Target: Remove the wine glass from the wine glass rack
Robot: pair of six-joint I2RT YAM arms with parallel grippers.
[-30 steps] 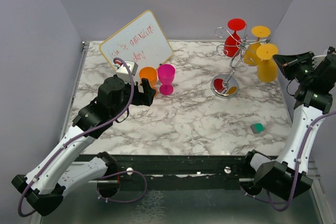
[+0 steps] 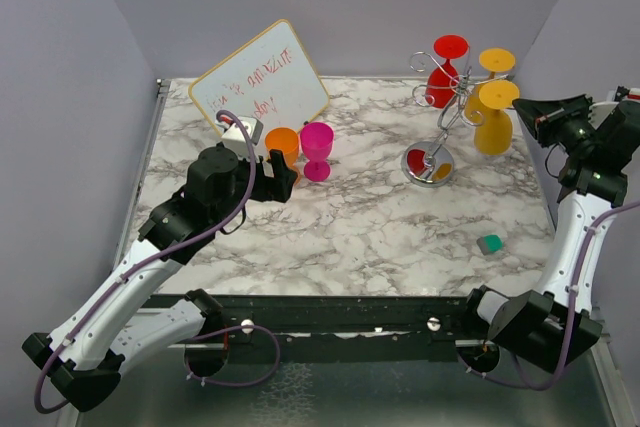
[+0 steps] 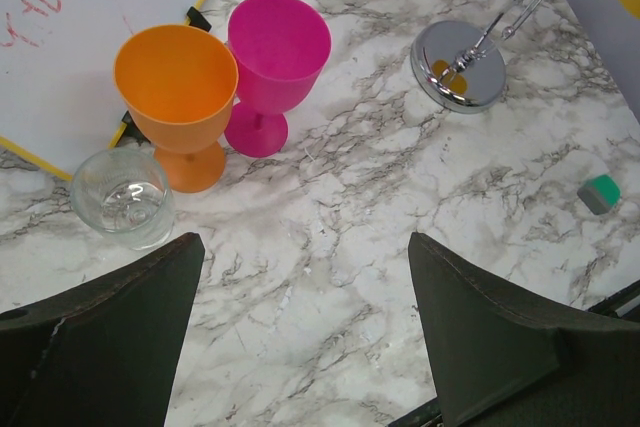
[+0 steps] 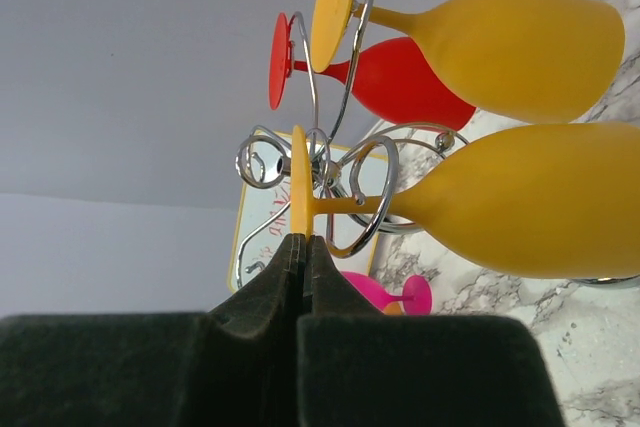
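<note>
A chrome rack at the back right holds a red glass and two yellow glasses upside down by their bases. In the right wrist view, my right gripper is shut, its tips at the base of the nearer yellow glass, apparently touching it; nothing shows between the fingers. That glass's stem still lies within the rack's wire loop. The farther yellow glass hangs beyond it. My left gripper is open over the table at left, with nothing between its fingers.
An orange glass, a pink glass and a clear glass stand by a whiteboard. A small green block lies front right. The middle of the marble table is clear. Walls border both sides and the back.
The nearer yellow glass has shifted slightly left compared with a second ago, and my right arm has moved slightly with it. The left arm is unchanged.
</note>
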